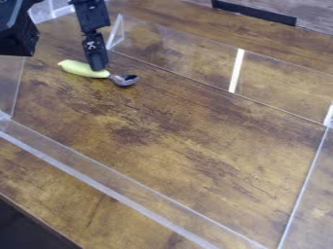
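My gripper (96,65) points down at the upper left of the camera view, over a pale green elongated object (78,67) lying on the wooden table. Just right of that object and below the fingertips is a small metal spoon (124,80), its bowl visible. The gripper appears open, with nothing seen held; the gap between its fingers is hard to make out from this angle.
Clear low walls (293,89) border the wooden work surface (176,136), which is bare across the middle, front and right. A dark bar (254,12) lies at the far back edge.
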